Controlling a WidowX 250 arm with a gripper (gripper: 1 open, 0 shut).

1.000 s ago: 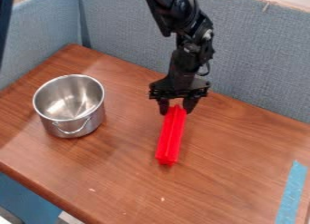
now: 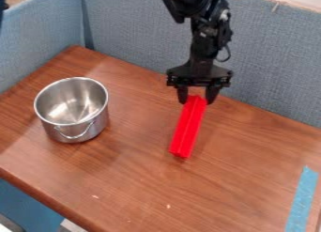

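A black robot gripper [image 2: 196,92] is over the back middle of the wooden table, its fingers around the upper end of a long red bar [image 2: 189,128]. The bar slants from the fingertips down toward the front. Whether the fingers are closed tight on it is hard to tell.
A steel pot [image 2: 71,110] with a handle stands at the left. A light blue strip [image 2: 301,200] lies at the front right of the wooden table [image 2: 163,189]. Grey-blue padded walls [image 2: 264,67] border the back and left. The front middle is clear.
The gripper has moved back and to the right, and the red bar has shifted the same way with it.
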